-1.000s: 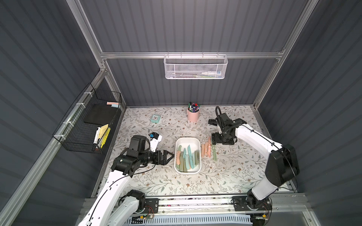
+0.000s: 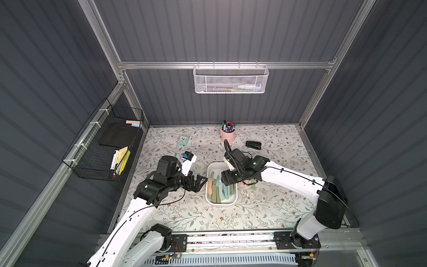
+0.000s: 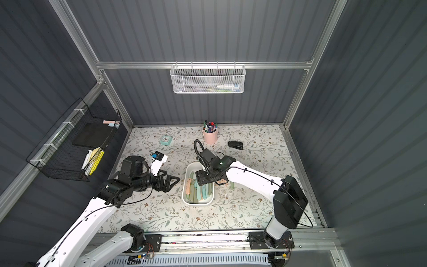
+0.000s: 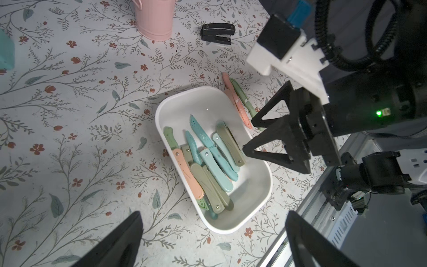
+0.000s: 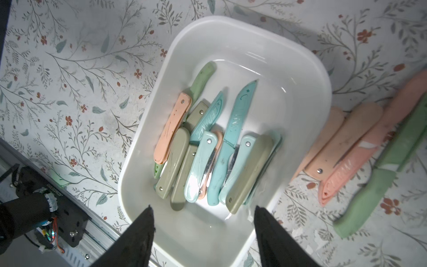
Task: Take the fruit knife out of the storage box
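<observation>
The white storage box (image 5: 307, 84) holds several folding knives in blue, olive, orange and green, among them a long blue knife (image 5: 232, 129), an olive knife (image 5: 251, 173) by the right wall and an orange knife (image 5: 172, 127) by the left. Over the box hangs my right gripper, its fingers (image 5: 271, 240) apart and nothing between them. My left gripper (image 2: 201, 182) stands open and empty at the box's left side. Outside the box, to its right, lie a pink knife (image 5: 378, 133), a green knife (image 5: 382, 182) and two peach knives.
A pink pen cup (image 2: 227, 136) and a black stapler (image 2: 253, 145) stand behind the box. A teal clock (image 2: 183, 140) sits at back left. Bare patterned tabletop lies in front of the box and to its far right.
My right arm has swung left from above the knives outside to over the box. The left gripper has barely moved. The knives in the box look the same where visible.
</observation>
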